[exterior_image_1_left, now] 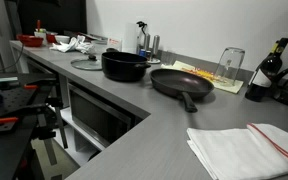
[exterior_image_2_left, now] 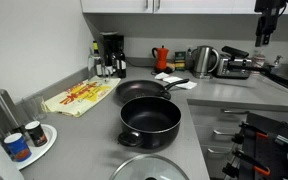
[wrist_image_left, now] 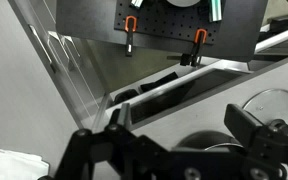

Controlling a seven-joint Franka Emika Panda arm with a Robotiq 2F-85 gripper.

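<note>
My gripper is open at the bottom of the wrist view, its two dark fingers wide apart and nothing visible between them. Below it the view takes in the counter edge and an open drawer. A deep black pot [exterior_image_2_left: 149, 122] stands uncovered on the counter and looks empty. Beside it lies a glass lid [wrist_image_left: 276, 108], also visible near the pot in the first exterior view. A black frying pan [exterior_image_1_left: 182, 82] rests on the pot's other side. The white towel [exterior_image_1_left: 244, 150] with red stripes lies folded on the counter.
A yellow patterned cloth [exterior_image_2_left: 76, 98] is spread near the wall. Dark bottles [exterior_image_1_left: 268, 70], an upturned glass [exterior_image_1_left: 230, 64], a kettle [exterior_image_2_left: 205, 61] and a toaster [exterior_image_2_left: 234, 64] stand on the counter. A plate with cans [exterior_image_2_left: 34, 140] is at the left. Grey counter is bare before the pan.
</note>
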